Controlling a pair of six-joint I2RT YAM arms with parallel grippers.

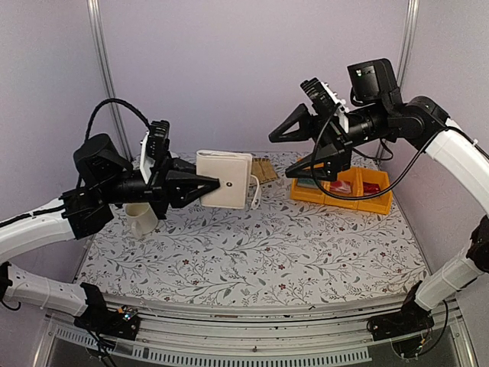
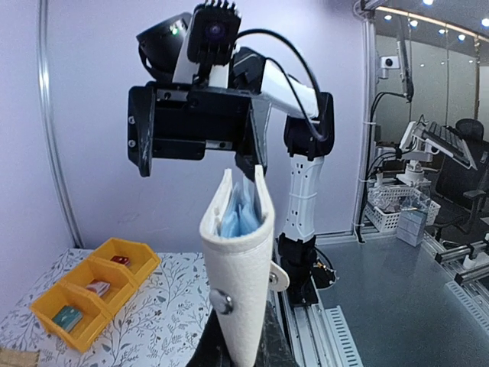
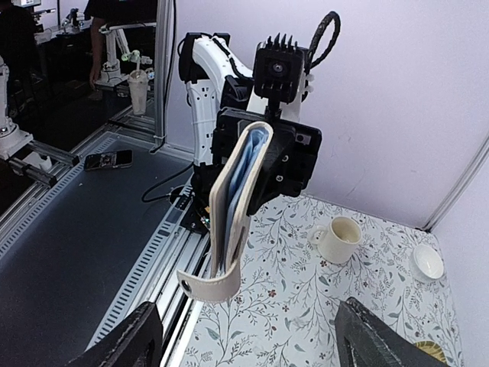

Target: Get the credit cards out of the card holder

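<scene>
A cream card holder [image 1: 225,180] with a snap button is held upright above the table, my left gripper [image 1: 202,186] shut on its side. Its flap strap hangs loose in the right wrist view, so the holder [image 3: 238,195] stands unfastened. Between its walls, bluish sleeves [image 2: 241,218] show in the left wrist view; whether cards sit inside them I cannot tell. To the right of the holder and apart from it, my right gripper [image 1: 280,155] is spread open, with nothing between its fingers.
An orange tray [image 1: 336,200] with three compartments stands at the back right, holding greenish and reddish items. At the left is a cream mug [image 1: 140,219], near a white cup [image 3: 427,262]. Most of the flowered table [image 1: 260,260] in front is clear.
</scene>
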